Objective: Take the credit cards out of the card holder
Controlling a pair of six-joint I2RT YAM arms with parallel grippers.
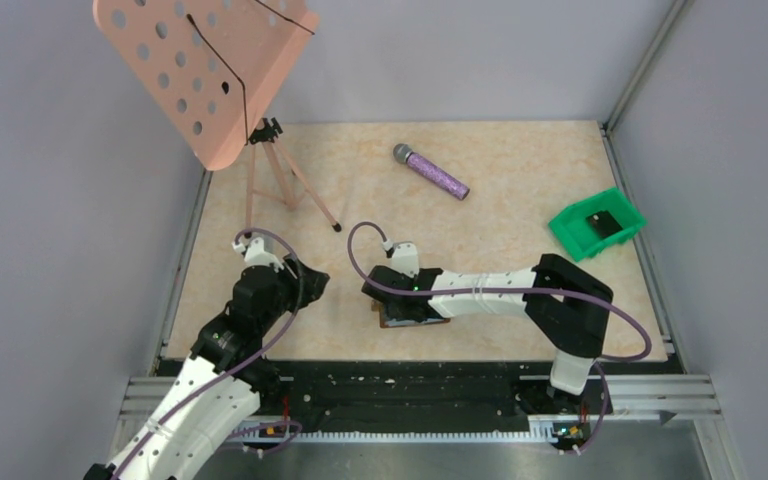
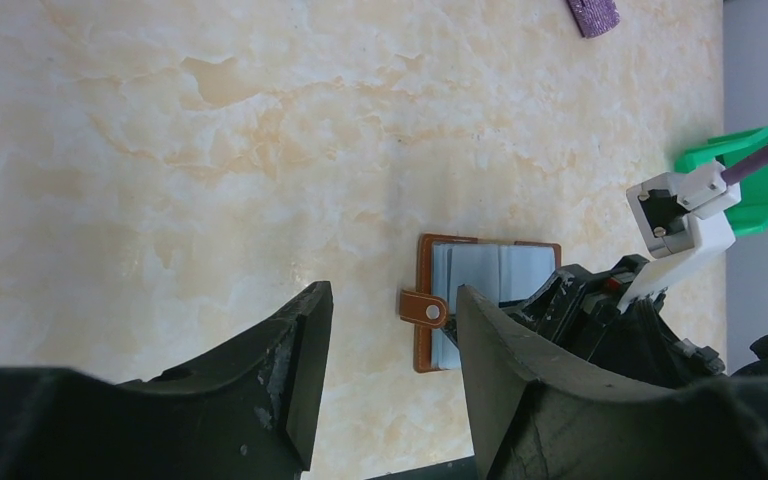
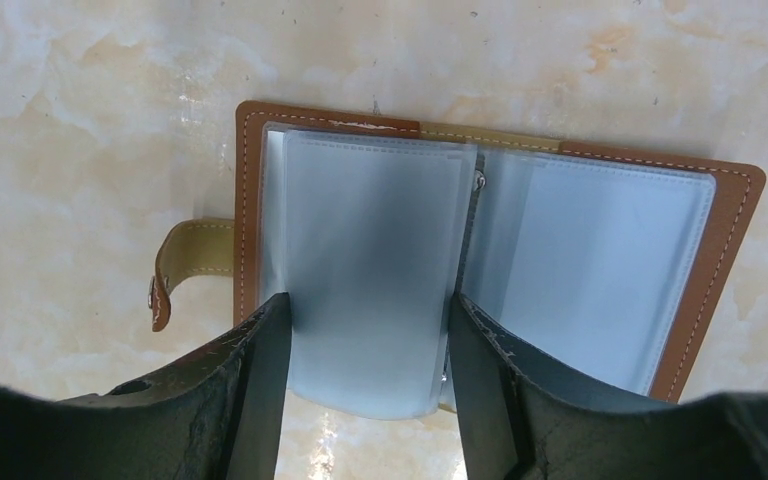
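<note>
The brown card holder [image 3: 715, 285] lies spread flat on the table, its strap with a snap curling out at the left. Clear sleeves [image 3: 375, 240] form a stack over its left half, and a pale pocket [image 3: 600, 260] fills the right half. Single cards are hard to make out through the plastic. My right gripper is over the holder, part open, with a fingertip along either side of the sleeve stack. Whether the tips press on it cannot be told. Well left of the holder, my left gripper stands open and empty.
A green basket [image 1: 566, 226] holding a dark item stands at the far right. The purple microphone [image 1: 435, 172] lies toward the back. At the back left is a pink tripod stand [image 1: 290, 180]. Bare table separates the left gripper from the holder.
</note>
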